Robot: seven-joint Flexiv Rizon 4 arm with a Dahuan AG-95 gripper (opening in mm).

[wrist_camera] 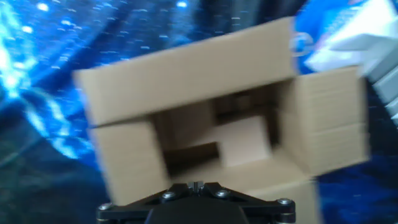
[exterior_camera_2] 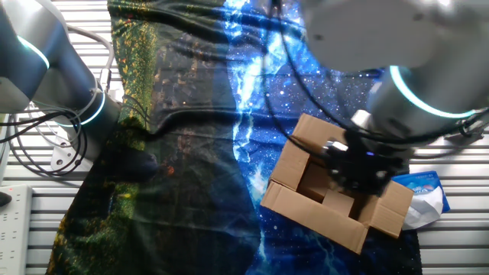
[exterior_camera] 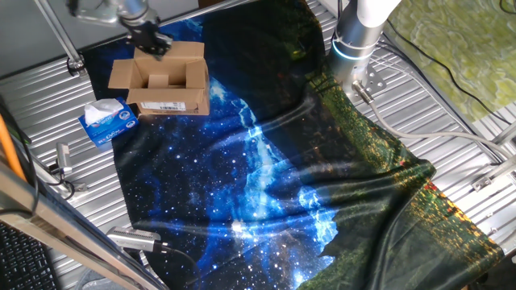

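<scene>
An open cardboard box with its flaps spread stands on the dark galaxy-print cloth. In the wrist view the box fills the middle, slightly blurred. A paler, square-looking cardboard piece shows inside it; whether it is loose or part of the box is unclear. My gripper appears at the bottom of that view, its fingertips together and nothing visible between them. From outside, the gripper hangs above the box's back side. In the second exterior view the blurred gripper covers part of the box.
A blue tissue box with white tissue sticking out sits beside the cardboard box. The wrinkled cloth is otherwise bare across the table. A robot arm base stands at the cloth's far edge, with cables around it.
</scene>
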